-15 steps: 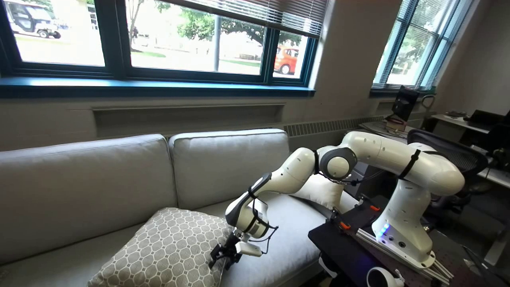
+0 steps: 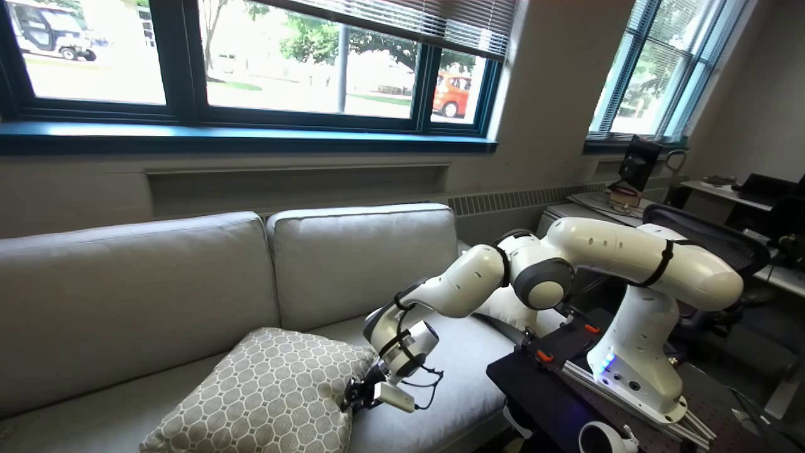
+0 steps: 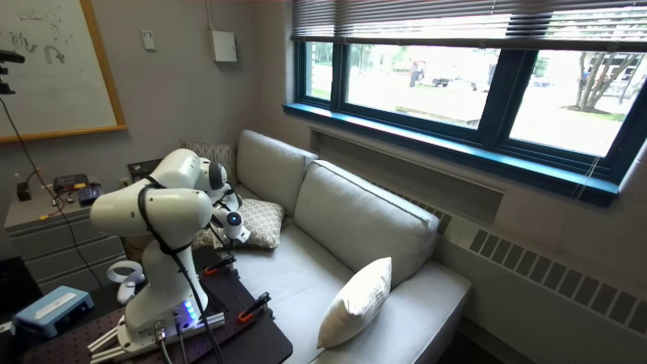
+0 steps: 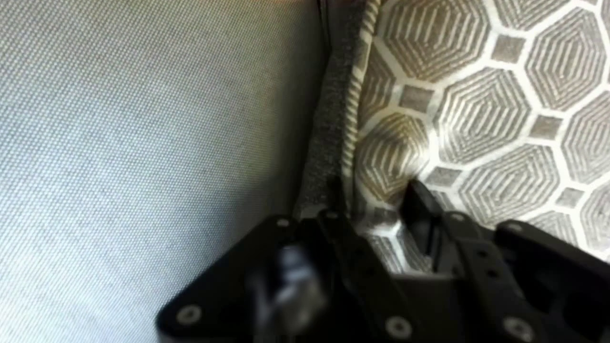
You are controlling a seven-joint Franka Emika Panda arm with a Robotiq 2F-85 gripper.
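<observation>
A patterned beige-and-white pillow (image 2: 272, 392) lies on the seat of the grey couch, and in exterior view 1 my gripper (image 2: 352, 399) is at its right edge. The wrist view shows the piped edge of the pillow (image 4: 480, 114) running down between the fingers of my gripper. The fingers stand part open, with one finger on each side of the bunched fabric; a gap still shows between them. Fingertip depth is hidden in the cloth. In exterior view 2 the arm partly covers this pillow (image 3: 262, 223).
A plain cream pillow (image 3: 358, 303) leans near the couch's near armrest. Between the two pillows the couch seat (image 3: 288, 267) is bare. Couch back cushions (image 2: 362, 260) rise behind the gripper. The arm's dark table (image 2: 521, 385) has clamps along its edge.
My gripper has moved slightly right and lower at the pillow's edge, and its fingers have drawn closer together. The pillow's right side is now creased near them. The arm's elbow has shifted to the right.
</observation>
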